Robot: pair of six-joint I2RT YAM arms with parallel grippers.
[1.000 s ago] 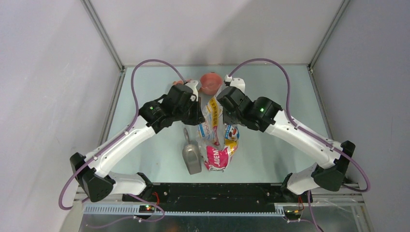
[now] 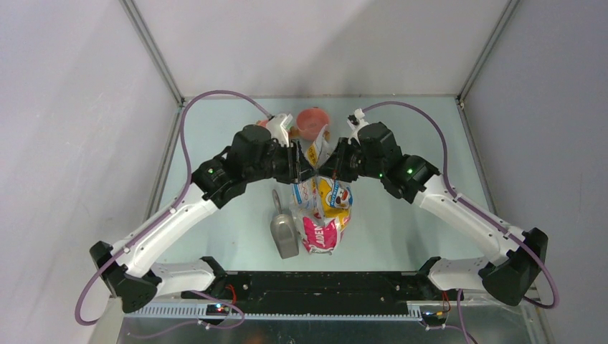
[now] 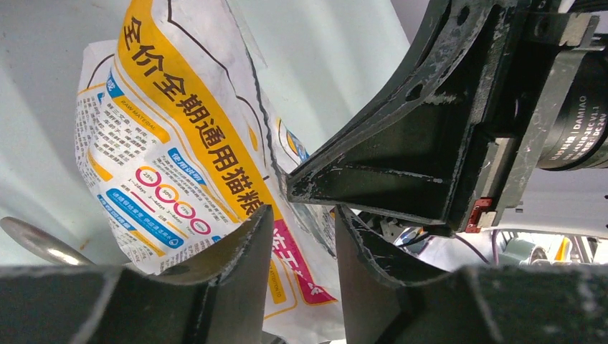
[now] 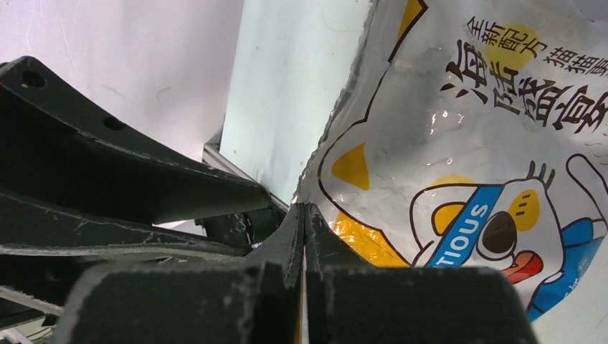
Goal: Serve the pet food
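Note:
The pet food bag point(image 2: 320, 234), white, yellow and pink, stands between the two arms. Its thin top seam meets the fingertips of my right gripper, which is shut on that edge. From the other side, my left gripper faces the seam with a gap between its fingers; the bag shows in and beyond this gap. Both grippers nearly meet over the bag in the top view. A grey metal scoop point(image 2: 285, 236) lies left of the bag. Behind the bag is a pink bowl point(image 2: 312, 123), its inside mostly hidden.
A second pinkish-orange thing point(image 2: 263, 123) is mostly covered by my left arm at the back. Bare table point(image 2: 409, 229) lies to the right, and the left side is also clear. Walls enclose the table at the back and sides.
The bag's top looks drawn in; the scoop stays put.

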